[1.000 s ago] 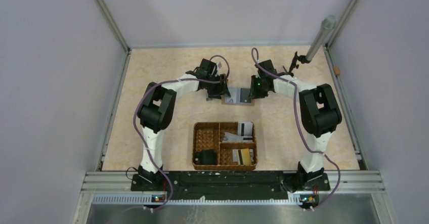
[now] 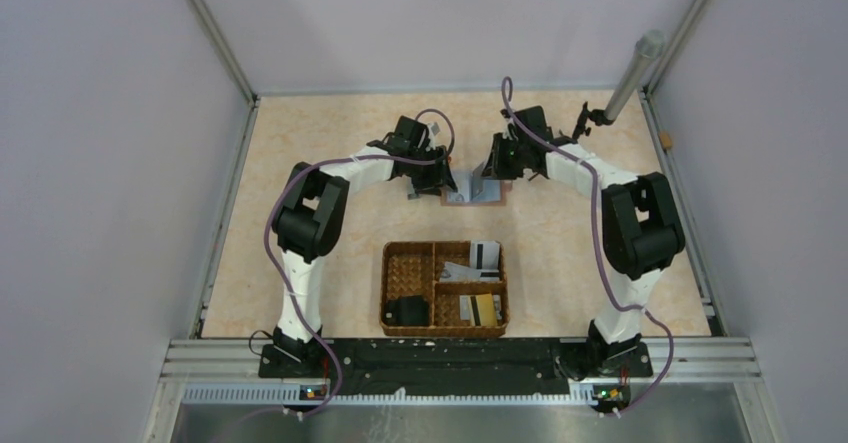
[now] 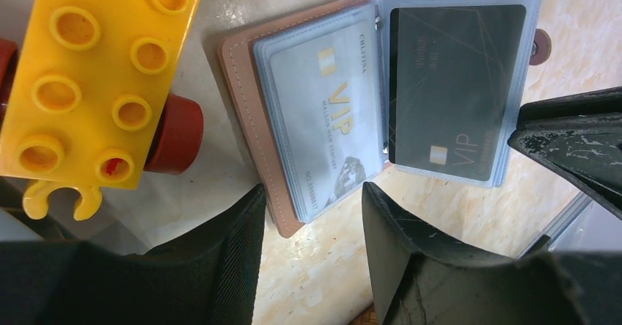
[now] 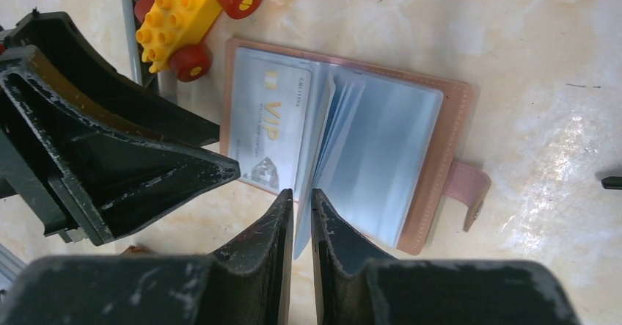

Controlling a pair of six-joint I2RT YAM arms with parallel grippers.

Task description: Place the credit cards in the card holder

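The open card holder [image 4: 458,112], brown with clear sleeves, lies on the table between the grippers. A white VIP card [image 3: 326,112] sits in its left sleeve. My left gripper is at the lower left corner, its fingers standing apart with that corner between them. In the left wrist view, a dark VIP card [image 3: 455,83] shows in a clear sleeve page [image 3: 497,182] that is lifted off the right half. My right gripper is shut on this page, which stands nearly edge-on in the right wrist view.
A yellow toy block [image 3: 103,53] with red wheels is close to the left gripper. Nearer the robot, a woven basket [image 2: 408,263] holds several cards and a dark item. Bare table surrounds the holder's right side.
The right gripper has risen slightly up the view, lifting the dark card's page from flat to nearly upright. The holder has shifted slightly right. My left arm looks still.
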